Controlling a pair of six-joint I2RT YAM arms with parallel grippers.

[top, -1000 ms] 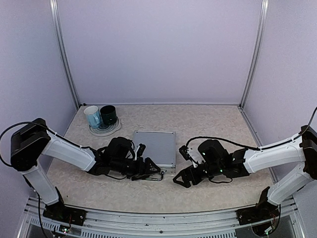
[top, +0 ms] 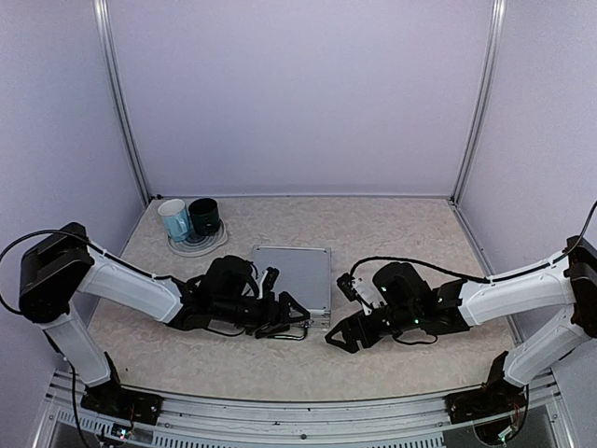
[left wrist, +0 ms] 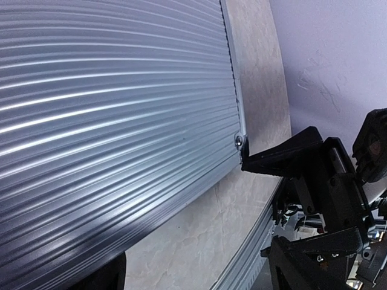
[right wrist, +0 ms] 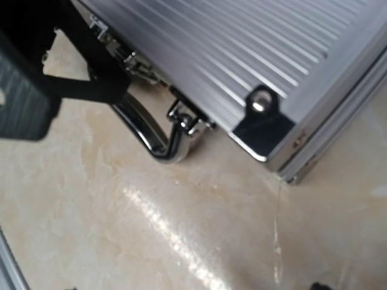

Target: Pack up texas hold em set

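A closed silver case [top: 294, 275] lies flat on the table, its ridged lid [left wrist: 121, 109] filling much of the left wrist view. Along its front edge, my left gripper [top: 300, 322] stands with fingers apart, close by the metal handle [right wrist: 166, 148] and latches [right wrist: 136, 63]. In the right wrist view one left finger [right wrist: 109, 78] overlaps the handle; whether they touch I cannot tell. My right gripper [top: 341, 315] is open beside the case's front right corner, nothing between its fingers. No cards or chips show.
A light blue mug [top: 174, 222] and a black mug [top: 204, 217] stand on stacked saucers [top: 201, 246] at the back left. Free table surrounds the case at the back and right. A metal rail [top: 308, 412] runs along the front edge.
My left gripper has shifted slightly to the right along the case's front. The right arm and the case look unmoved.
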